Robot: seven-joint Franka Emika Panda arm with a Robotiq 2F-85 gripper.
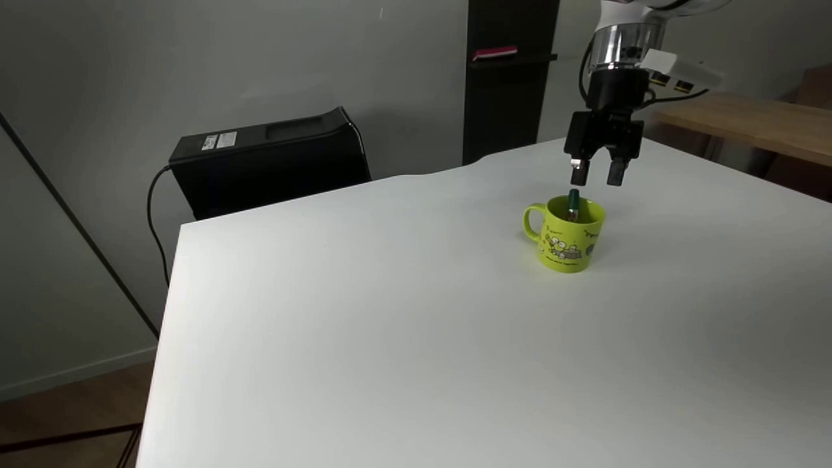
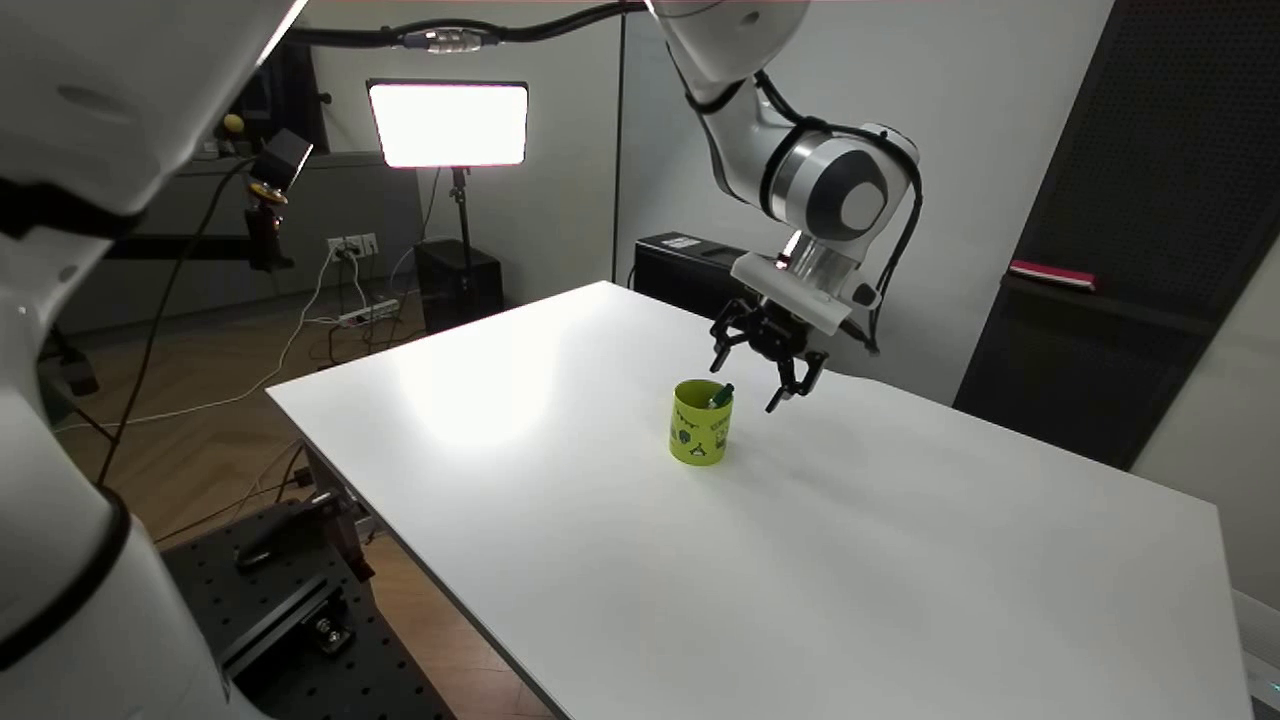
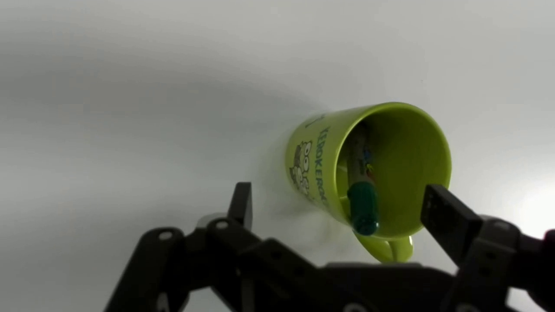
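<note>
On the white table an upright lime-green mug (image 1: 563,248) has its handle turned to the left in exterior view 1. Inside it a marker (image 3: 362,200) leans against the wall, its green cap sticking up just past the rim. My gripper (image 1: 597,178) is open above and slightly behind the mug, clear of both mug and marker. Seen from the wrist, the mug (image 3: 307,161) lies beyond the fingers, and the marker's cap appears between them with a gap on either side. In exterior view 2 the open gripper (image 2: 749,386) hangs just right of the mug (image 2: 699,434).
The white table (image 1: 351,312) is bare around the mug, with wide free room. A black box-shaped device (image 1: 269,160) stands behind the table's far edge. A lit panel lamp (image 2: 450,124) stands beyond the table at the back left.
</note>
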